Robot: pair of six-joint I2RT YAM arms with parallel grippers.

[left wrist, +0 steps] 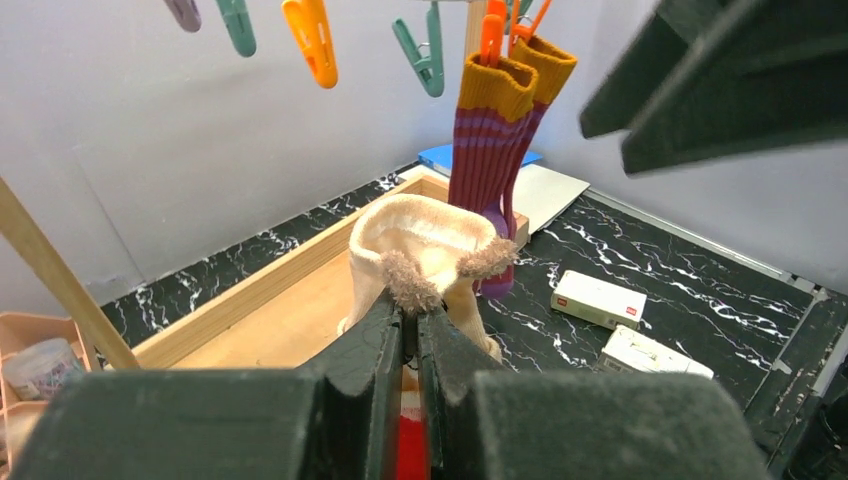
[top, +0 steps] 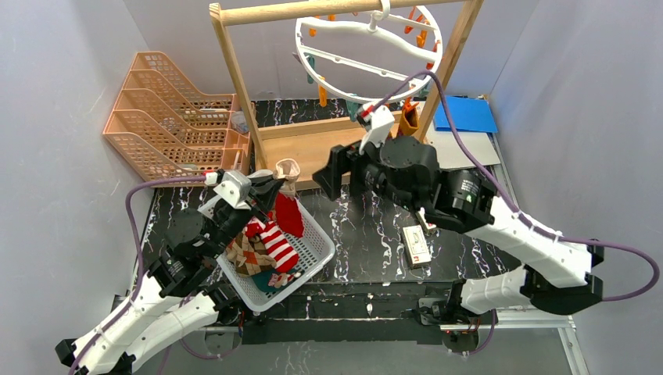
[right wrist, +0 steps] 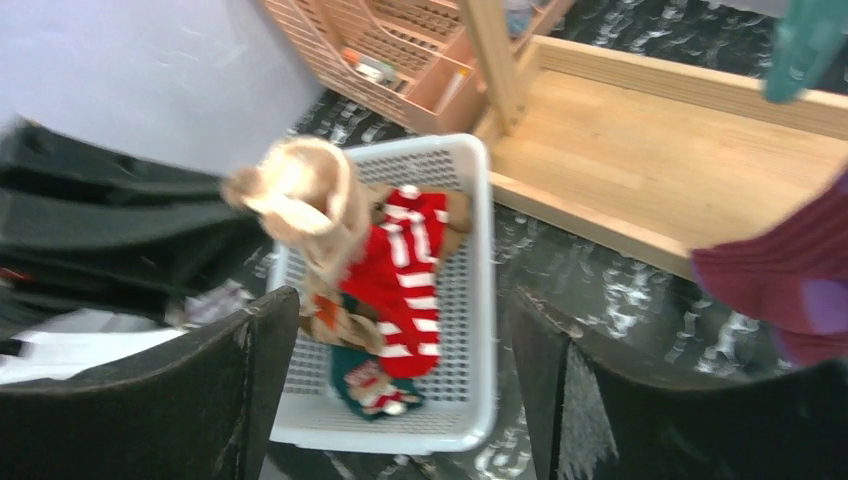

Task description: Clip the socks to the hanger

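Observation:
A cream sock point(left wrist: 420, 240) with a fuzzy brown edge is pinched in my left gripper, which is shut on it above the basket. Its red lower part point(top: 288, 215) hangs toward the other socks. My right gripper stands apart to the right, its fingers point(right wrist: 575, 385) spread with nothing between them. The white round hanger point(top: 367, 27) hangs from a wooden frame and carries orange and teal clips point(left wrist: 420, 55). A purple sock pair point(left wrist: 490, 140) with mustard cuffs hangs from orange clips at the right.
In the grey basket point(right wrist: 480, 330) lie several socks, one of them red-and-white striped point(right wrist: 415, 290). A peach rack point(top: 168, 117) stands at the back left. Small boxes point(top: 416, 246) rest on the marble table, right of the basket.

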